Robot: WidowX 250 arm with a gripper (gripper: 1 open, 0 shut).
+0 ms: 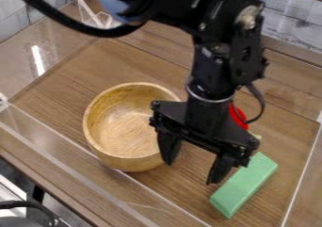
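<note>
The black robot gripper (199, 144) hangs over the middle of the wooden table, open, its two fingers spread between a wooden bowl (113, 127) on the left and a green block (243, 186) at the lower right. A red object (238, 116) shows behind the gripper on the right, partly hidden by it. Whether anything lies under the gripper is hidden.
Bare table (70, 75) is clear at the upper left and along the front between bowl and block. A raised rim runs along the back, and cables cross the top left.
</note>
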